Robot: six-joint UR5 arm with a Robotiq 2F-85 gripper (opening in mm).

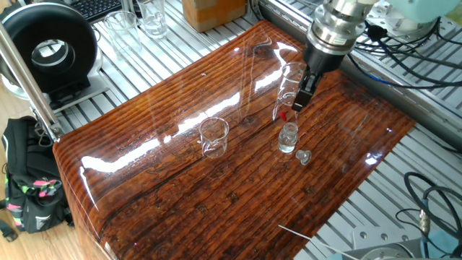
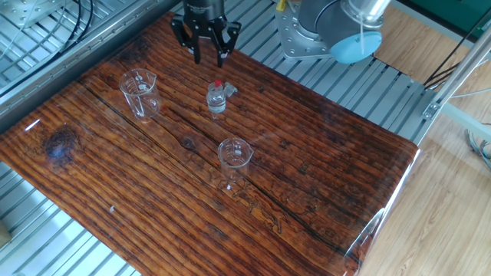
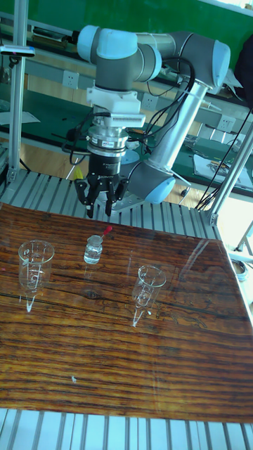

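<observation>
A small clear glass bottle (image 1: 288, 138) with clear liquid in it stands upright on the wooden table. Just at its mouth shows a red bulb (image 1: 282, 115), apparently the top of a dropper leaning in the bottle neck; the tube is hard to make out. A glass stopper (image 1: 303, 157) lies beside the bottle. My gripper (image 2: 209, 61) is open, its two black fingers apart with nothing seen between them. It hangs above the table behind the bottle, clear of the red bulb (image 3: 107, 228). Two empty-looking glass beakers stand apart: one (image 2: 235, 156) nearer the middle, another (image 2: 141, 95) towards the side.
Bare wood surrounds the bottle and beakers on the glossy table (image 2: 322, 169). Outside it, more glassware (image 1: 123, 32) and a cardboard box (image 1: 213, 13) stand on the slatted metal surface. A thin white line (image 1: 307, 237) crosses the table's near edge.
</observation>
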